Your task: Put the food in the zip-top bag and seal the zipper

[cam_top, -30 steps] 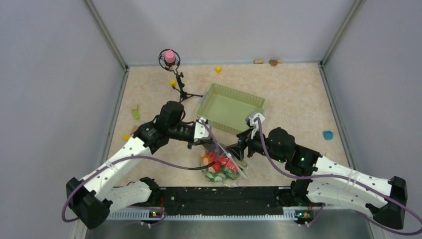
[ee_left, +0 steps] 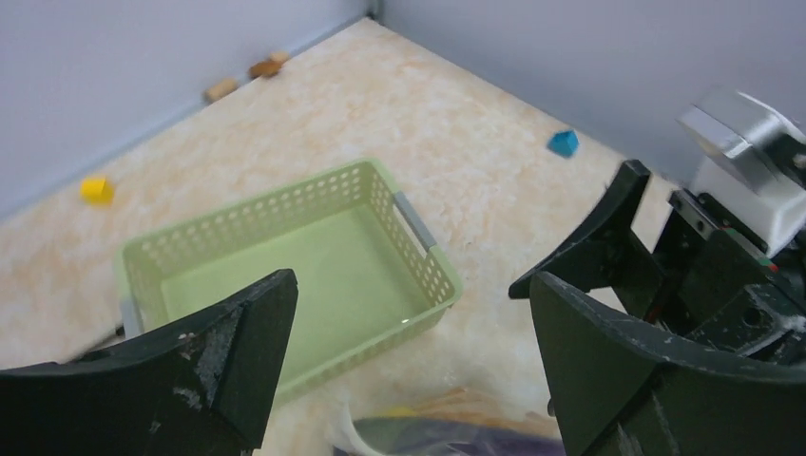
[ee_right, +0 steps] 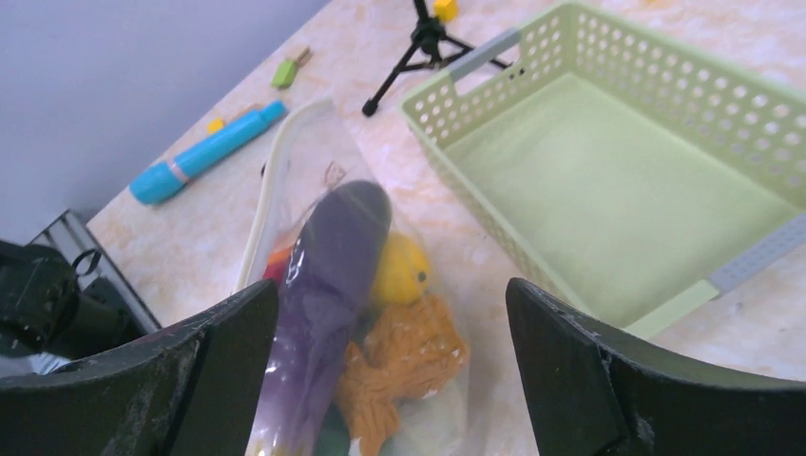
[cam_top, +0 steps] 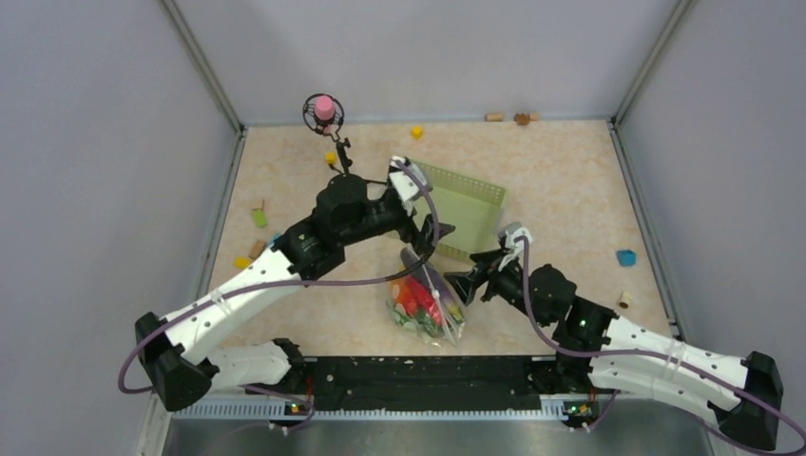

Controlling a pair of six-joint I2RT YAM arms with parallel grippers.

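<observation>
The clear zip bag (cam_top: 423, 313) lies on the table at front centre, holding plush food: purple eggplant (ee_right: 331, 275), a yellow item (ee_right: 399, 271), orange-brown food (ee_right: 404, 356), plus red and green pieces. Its white top strip runs along one side. My left gripper (cam_top: 432, 228) is open above the bag's upper end, near the basket, nothing between its fingers. My right gripper (cam_top: 464, 280) is just right of the bag, its fingers apart over it, with nothing visibly held.
A green basket (cam_top: 456, 180) sits behind the bag. A black stand (cam_top: 344, 152) with a pink top is at back left. A blue cylinder (ee_right: 214, 147) and small blocks lie at the left; a blue block (cam_top: 625, 257) at the right. The table's right side is mostly clear.
My left gripper has risen away from the bag toward the back right. My right gripper has shifted slightly right, off the bag.
</observation>
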